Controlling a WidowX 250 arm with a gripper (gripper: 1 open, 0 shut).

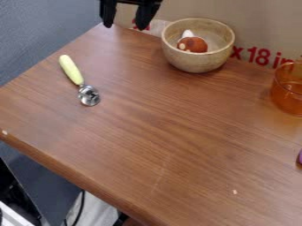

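Observation:
A scoop with a pale yellow handle and metal head lies on the left part of the wooden table. At the top edge of the view, above the table's back, my black gripper hangs with its two fingers apart and nothing seen between them. A beige bowl at the back holds a brown and white object.
An orange transparent cup stands at the right edge, with a small purple thing partly visible below it. A cardboard panel with red print backs the table. The middle and front of the tabletop are clear.

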